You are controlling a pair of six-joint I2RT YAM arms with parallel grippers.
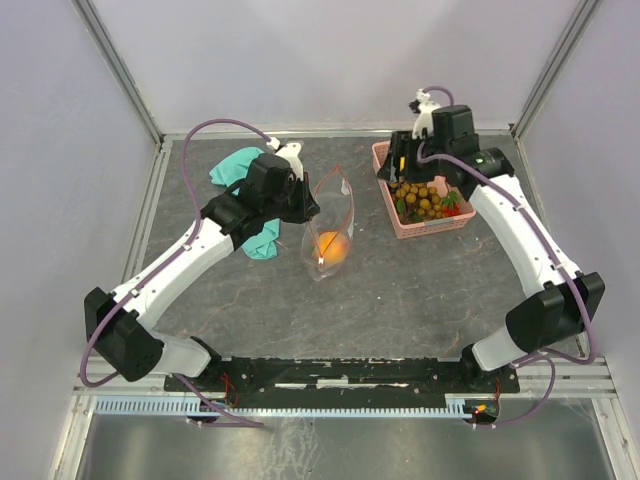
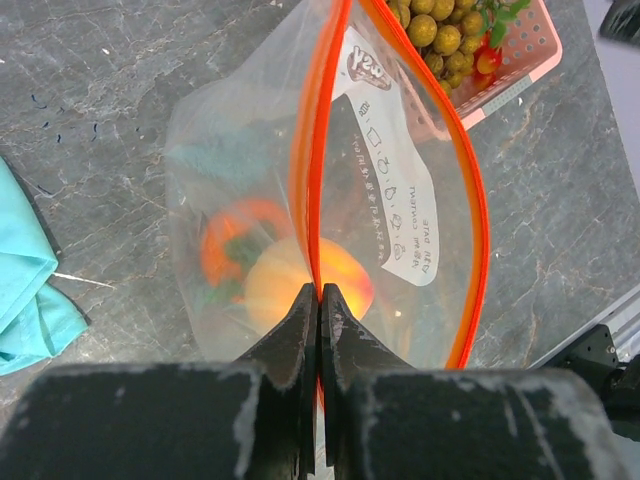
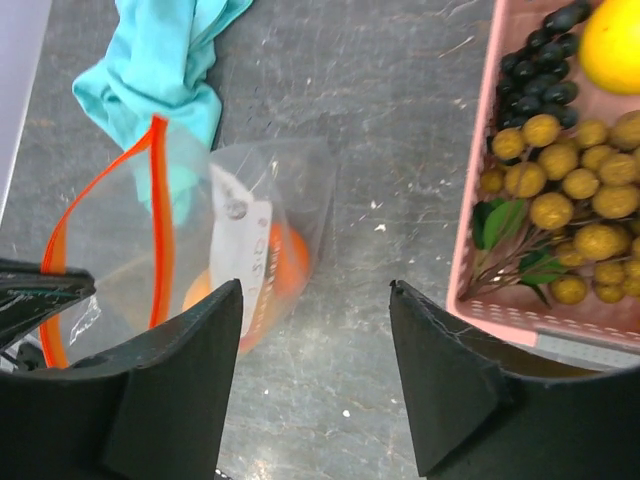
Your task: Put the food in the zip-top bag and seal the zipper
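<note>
A clear zip bag with an orange zipper stands in the middle of the table, holding orange, rounded food and some red and green pieces. My left gripper is shut on the bag's zipper edge. My right gripper is over the pink basket's left side, its fingers apart with nothing visible between them. The basket holds dark grapes, a yellow fruit, several small brown-yellow round fruits, green leaves and, in the left wrist view, red tomatoes.
A teal cloth lies left of the bag, partly under my left arm. Bare grey table is in front of the bag and between bag and basket.
</note>
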